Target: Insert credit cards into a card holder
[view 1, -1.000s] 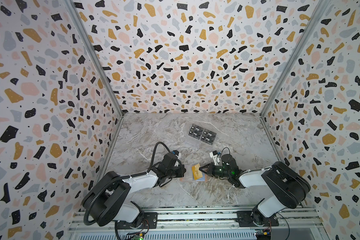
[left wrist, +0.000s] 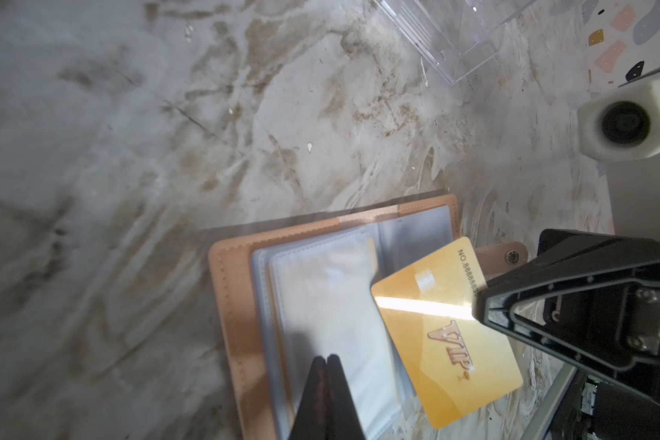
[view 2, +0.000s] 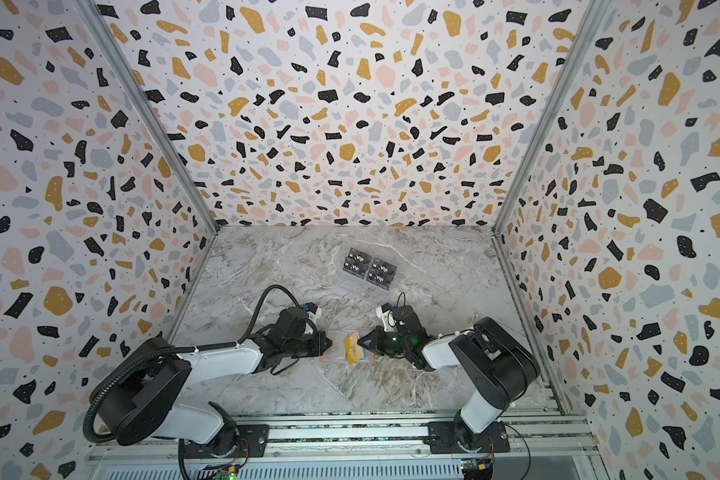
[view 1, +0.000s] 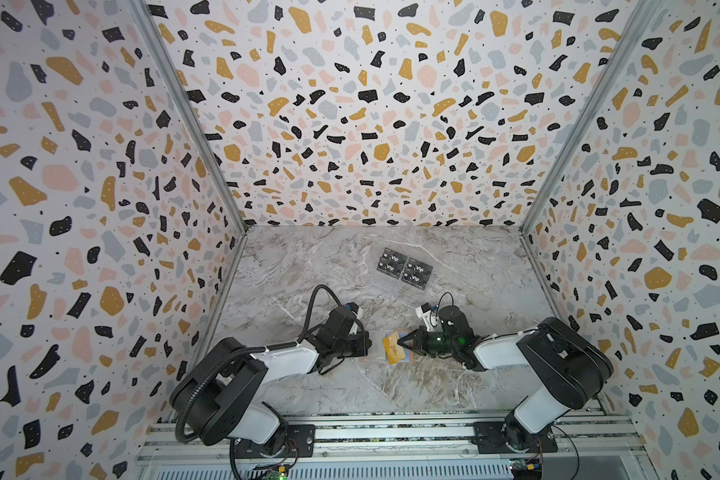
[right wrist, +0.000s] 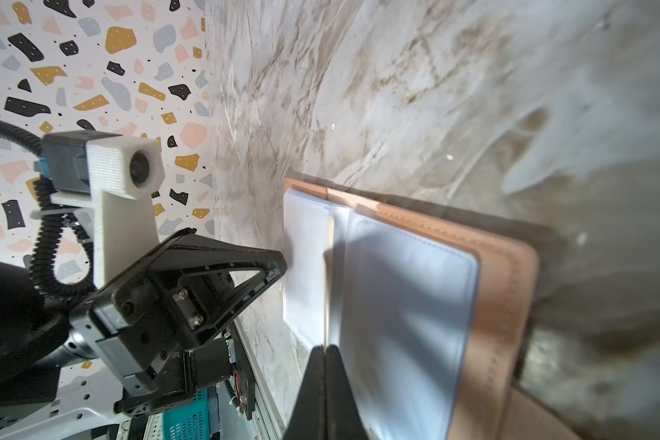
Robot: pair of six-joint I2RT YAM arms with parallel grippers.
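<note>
An open tan card holder [left wrist: 231,330] with pale sleeves lies at the front middle of the table. My right gripper [view 1: 401,339] is shut on a gold VIP card at its edge, tilted over the holder's right page; in the right wrist view the card shows edge-on as a thin strip. My left gripper is shut at the left page, with nothing seen between its fingertips.
Black VIP cards [view 1: 390,262] sit in clear acrylic stands [left wrist: 447,44] behind the holder. The table's left and right back areas [view 1: 296,256] are bare marble. Patterned walls close in the sides and back.
My right arm and the gold card have shifted slightly over the holder, the card a little toward the front. My left arm has barely moved.
</note>
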